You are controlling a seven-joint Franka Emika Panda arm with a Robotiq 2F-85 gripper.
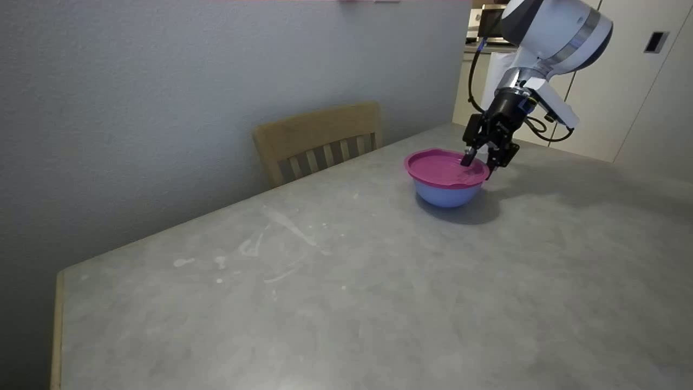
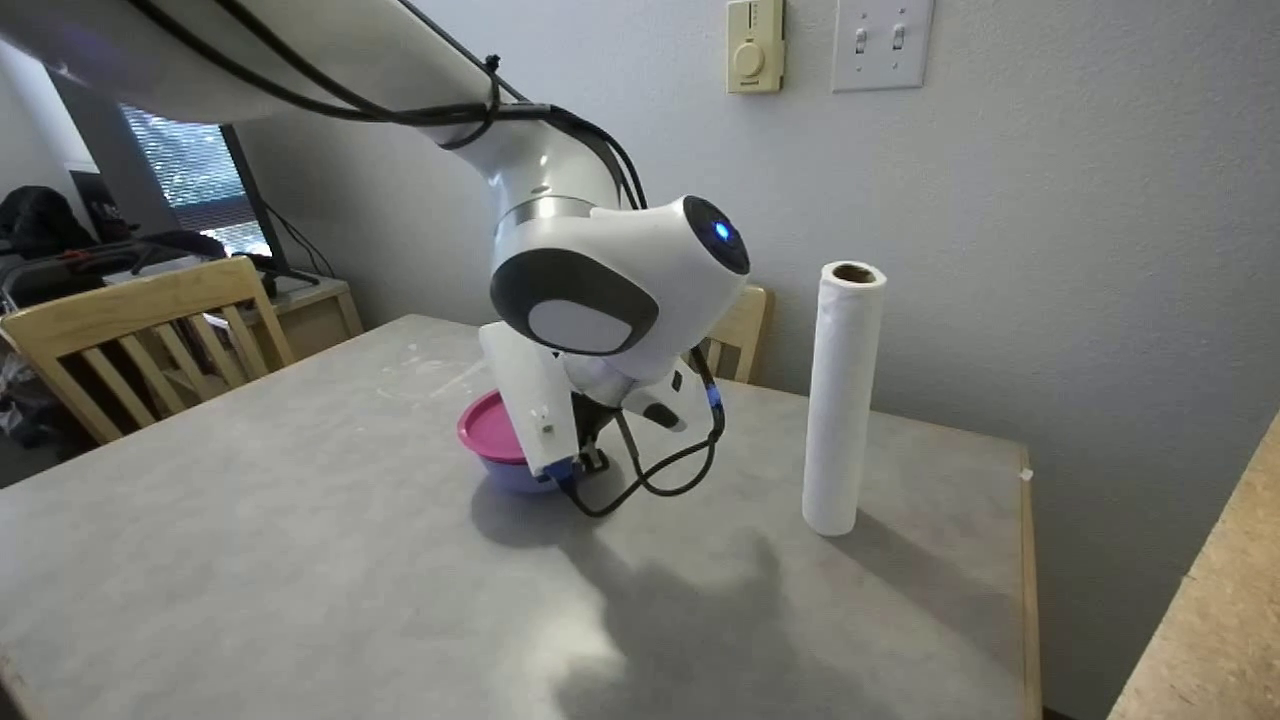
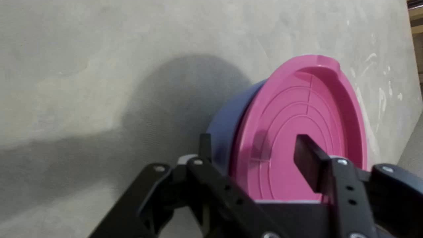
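A pink lid (image 1: pixel 442 168) covers a blue bowl (image 1: pixel 448 195) on the table, near its far edge in exterior view 1. My gripper (image 1: pixel 478 170) is at the bowl's right side, tilted down, its fingers apart. In the wrist view one finger (image 3: pixel 308 158) is over the lid's face, while the other finger (image 3: pixel 205 147) is outside the bowl's wall (image 3: pixel 226 127). The lid's edge lies between them; whether either finger touches it I cannot tell. The arm hides much of the lid (image 2: pixel 489 430) in exterior view 2.
A white paper roll (image 2: pixel 843 402) stands upright on the table to the right of the arm in exterior view 2. Chairs (image 1: pixel 318 140) line the table's edge. The rest of the grey tabletop (image 1: pixel 364 292) is clear.
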